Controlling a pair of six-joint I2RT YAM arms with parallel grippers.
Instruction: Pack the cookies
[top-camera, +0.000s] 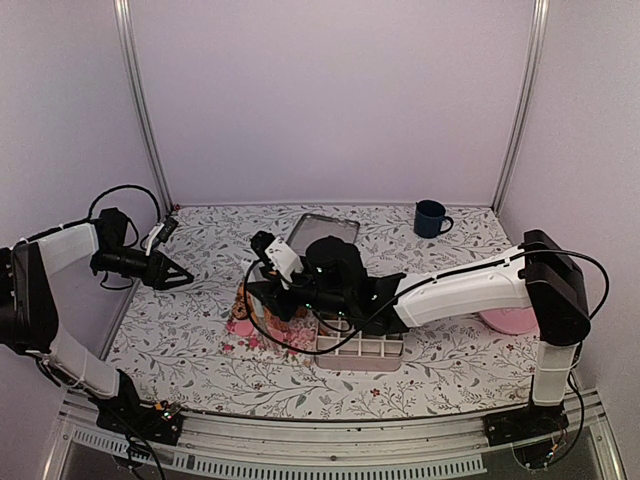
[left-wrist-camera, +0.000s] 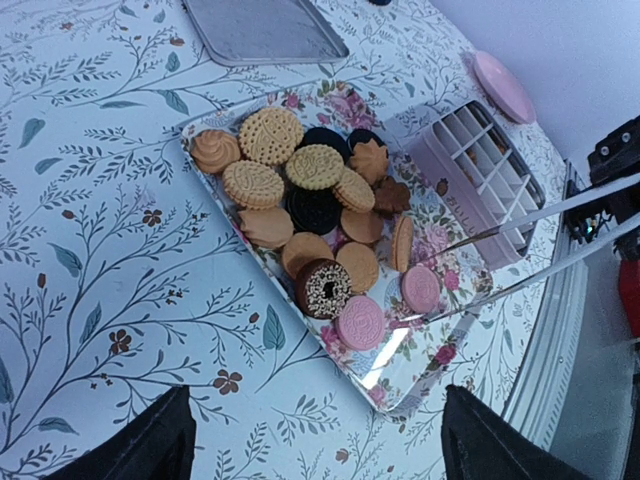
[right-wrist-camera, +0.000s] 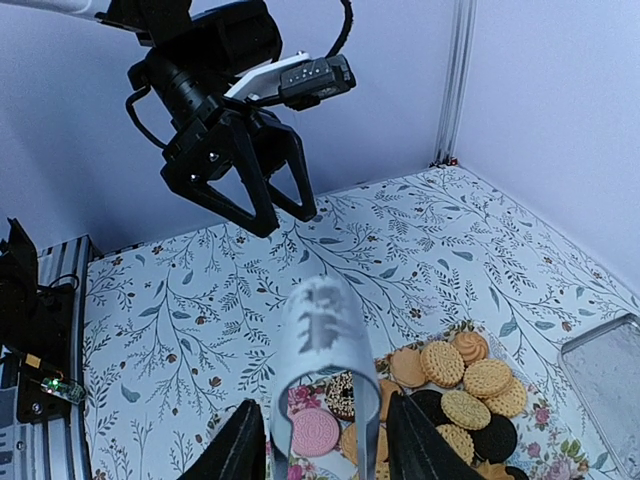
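Tongs (right-wrist-camera: 322, 325) sit between the fingers of my right gripper, which is part open. In the left wrist view their two tips are apart, by the pink cookies (left-wrist-camera: 361, 323) at the near end of the floral tray (left-wrist-camera: 400, 400); whether they touch one cannot be told. Several other cookies lie heaped on the floral tray: ridged tan ones (left-wrist-camera: 271, 136), black ones (left-wrist-camera: 315, 208) and a chocolate ring with sprinkles (left-wrist-camera: 323, 288). Right of the tray stands a pink compartment box (left-wrist-camera: 445, 165). My left gripper (top-camera: 183, 276) hangs open and empty at the left, away from the cookies.
A grey tray (left-wrist-camera: 265, 30) lies behind the cookies. At the back right stands a dark blue mug (top-camera: 430, 219), and a pink plate (top-camera: 510, 320) rests near the right wall. Patterned table on the left is clear.
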